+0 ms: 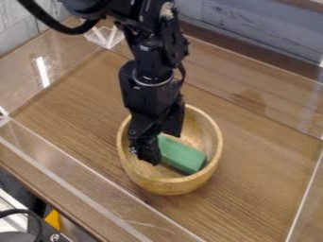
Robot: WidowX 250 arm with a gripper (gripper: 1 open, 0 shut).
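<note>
A wooden bowl [171,181] sits on the wooden table, with a green block [183,158] lying inside it. My black gripper [159,142] reaches down into the bowl from above, its fingers open, the lower ones beside the green block at its left end. The arm hides the back part of the bowl.
The wooden table [259,189] is clear to the right and left of the bowl. A white wall runs along the back, a clear plastic piece stands at the back left, and the table's front left edge has cables and a yellow item below it.
</note>
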